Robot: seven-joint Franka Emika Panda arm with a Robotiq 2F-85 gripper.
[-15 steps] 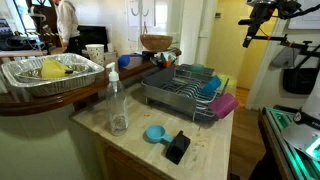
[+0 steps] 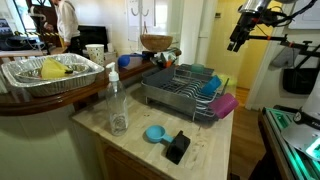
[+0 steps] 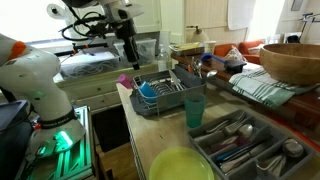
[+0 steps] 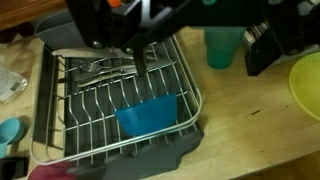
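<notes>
Above the counter's far right end, my gripper hangs open, clear of everything below. A dark wire dish rack stands on the wooden counter. Inside it leans a blue dish, seen from above in the wrist view, where the dark fingers stand apart with nothing held. A pink cup is at the rack's near right end. Beside the rack stands a green cup. Nearby lies a yellow plate, only partly in the wrist view.
A grey cutlery tray holds several utensils. A clear bottle, a light-blue scoop and a black object occupy the counter on the rack's other side. A wooden bowl stands on the raised ledge.
In exterior view 1, my gripper has shifted left, towards the rack, during the last second or so. The items on the counter look unmoved.
</notes>
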